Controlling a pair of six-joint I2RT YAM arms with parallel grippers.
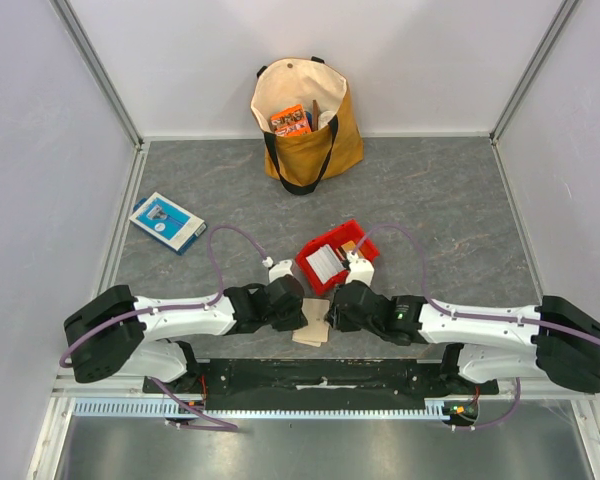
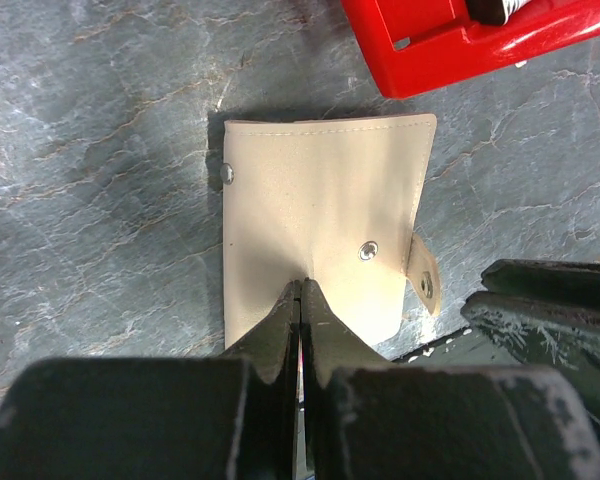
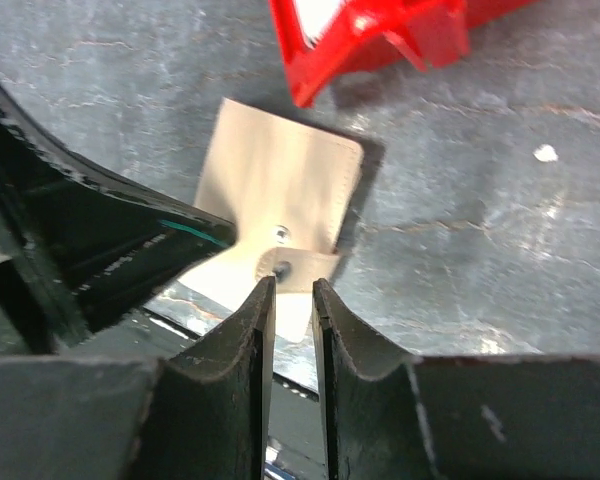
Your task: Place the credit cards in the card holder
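The beige card holder (image 2: 325, 190) lies flat on the grey table, its small snap tab (image 2: 424, 275) standing up at one side. In the left wrist view my left gripper is shut over the holder, with its fingertips at the surface and nothing visible between them. My right gripper is part open beside the tab side of the holder; its fingertips are apart and hold nothing. Pale cards lie in the red basket (image 1: 310, 277) just behind the holder. Whether any card is inside the holder is hidden.
A yellow tote bag (image 1: 330, 150) with items inside stands at the back wall. A blue and white box (image 1: 168, 222) lies at the left. Free table stretches to the right and back right.
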